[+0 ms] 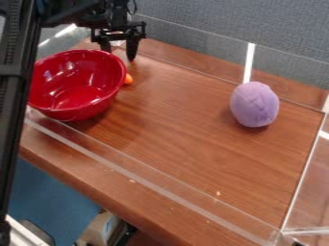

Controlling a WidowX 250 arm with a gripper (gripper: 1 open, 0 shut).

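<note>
A red bowl (75,91) sits at the left of the wooden table (180,154), with a small orange object (127,80) peeking out beside its right rim. My black gripper (118,43) is at the top left, behind the bowl, its fingers pointing down; whether it is open or shut is hard to tell. A fuzzy purple oval object (255,104) rests at the right side of the table.
Clear plastic edging runs along the front and right of the table. A grey wall (244,24) stands behind. The middle of the table is free. A dark arm upright fills the left edge.
</note>
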